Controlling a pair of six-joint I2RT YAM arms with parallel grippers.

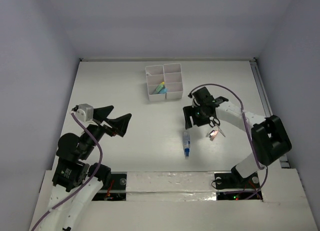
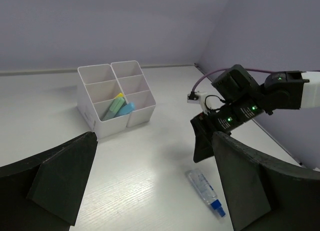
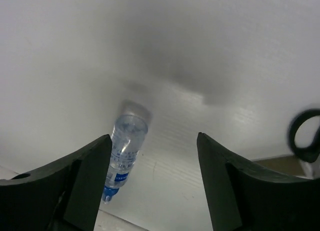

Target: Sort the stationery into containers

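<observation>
A white divided organizer (image 1: pixel 174 95) at the back holds green, yellow and blue items (image 2: pixel 116 107) in a left compartment. A clear, blue-capped bottle-shaped item (image 1: pixel 186 141) lies on the table (image 1: pixel 120 146) at front centre. My right gripper hangs open over the table beside it, nothing between its fingers. Scissors (image 1: pixel 220 128) and a small pinkish metal item (image 1: pixel 213 135) lie to the right, partly under the right arm. My left gripper stands open and empty at the table's left.
The middle and left of the table are clear. Grey walls enclose the sides and back. A strip with a glossy middle (image 1: pixel 170 186) runs along the front edge.
</observation>
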